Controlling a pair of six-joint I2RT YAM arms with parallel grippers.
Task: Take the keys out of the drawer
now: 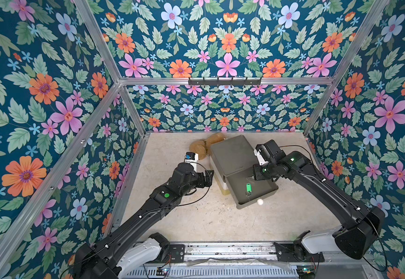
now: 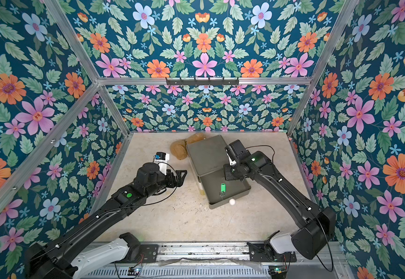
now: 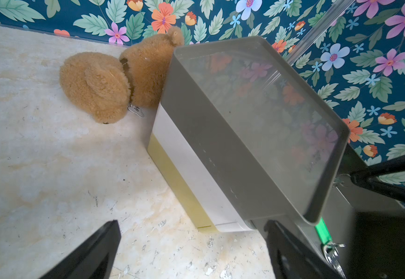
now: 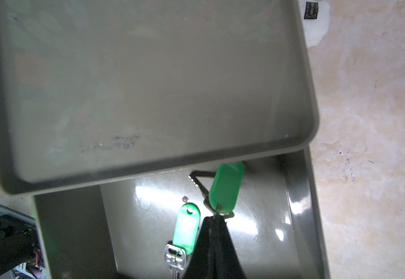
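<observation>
The grey drawer [image 1: 263,195] stands pulled out from under its box, with two green-tagged key sets in it. One green tag [image 4: 186,227] lies flat on the drawer floor with its keys. The other tag [image 4: 227,188] sits close to the box's edge, with a dark key [image 4: 197,184] beside it. My right gripper is shut inside the drawer, its tips at this tag's lower end. Some metal shows by the tips in the left wrist view; whether a ring is pinched cannot be told. My left gripper stands open and empty, left of the box.
The box [image 3: 258,125] covers the drawer's rear part, its raised lip just beyond the right gripper. A brown plush toy [image 3: 95,86] lies at the box's back left. A small white ball [image 1: 260,201] is near the drawer's front corner. Table to the left is clear.
</observation>
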